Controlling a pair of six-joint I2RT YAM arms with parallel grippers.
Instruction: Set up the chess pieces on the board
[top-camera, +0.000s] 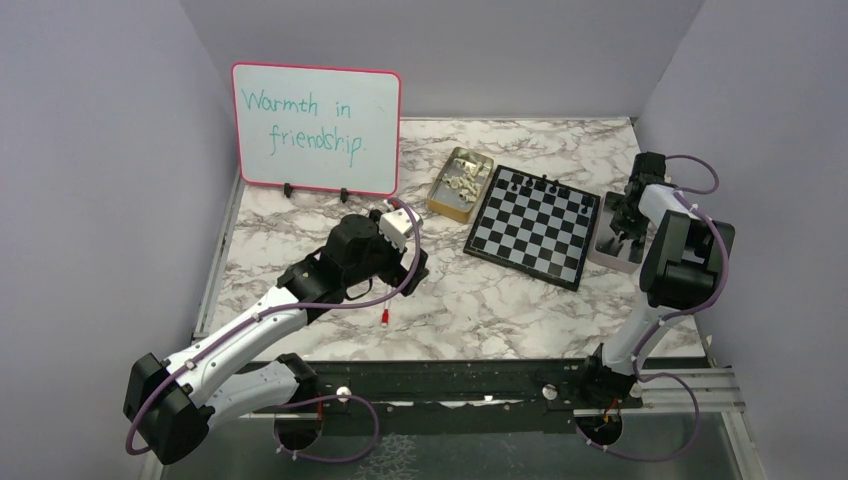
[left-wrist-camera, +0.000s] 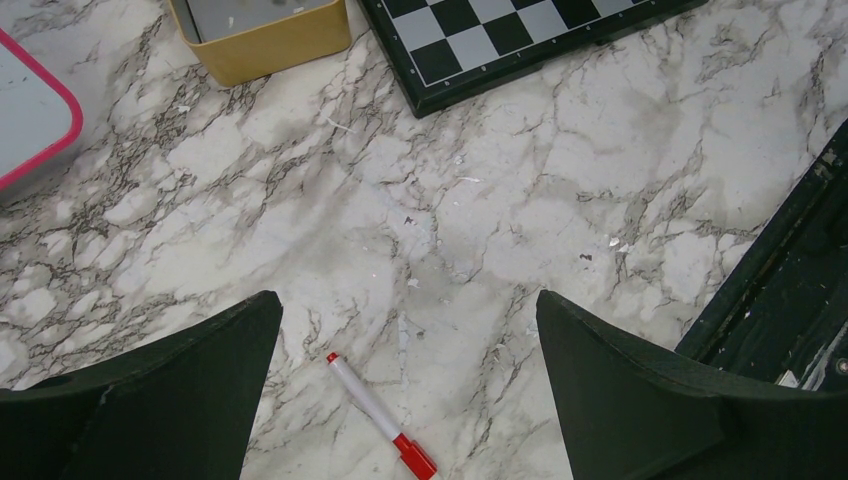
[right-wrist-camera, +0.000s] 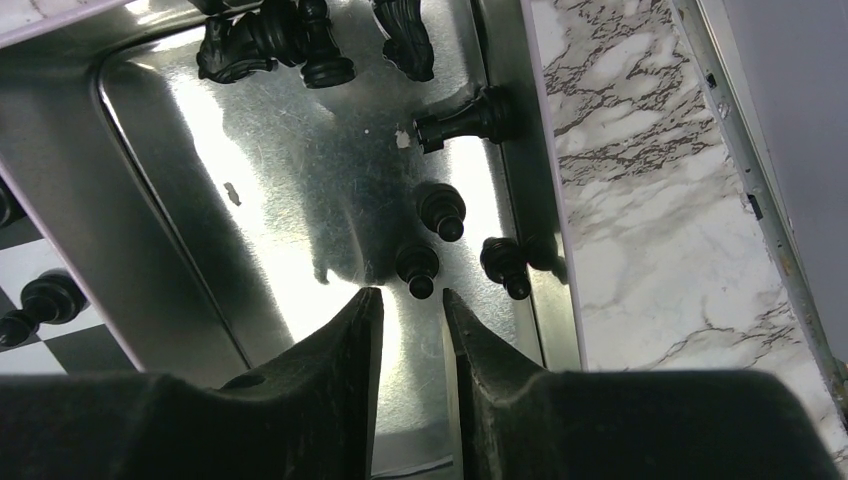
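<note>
The chessboard (top-camera: 527, 230) has several black pieces along its far part. My right gripper is part open over the steel box (right-wrist-camera: 240, 230) of black pieces at the board's right, its fingertips just short of a small upright piece (right-wrist-camera: 420, 270), nothing clearly between them. Two similar pieces stand nearby, and a rook (right-wrist-camera: 460, 125) lies above them. The tin (top-camera: 448, 205) of white pieces sits left of the board. My left gripper is open above bare table near a red-and-white marker (left-wrist-camera: 375, 405).
A whiteboard (top-camera: 315, 130) with green writing stands at the back left. The front middle of the marble table (top-camera: 500, 320) is clear. A wall is close on the right of the box.
</note>
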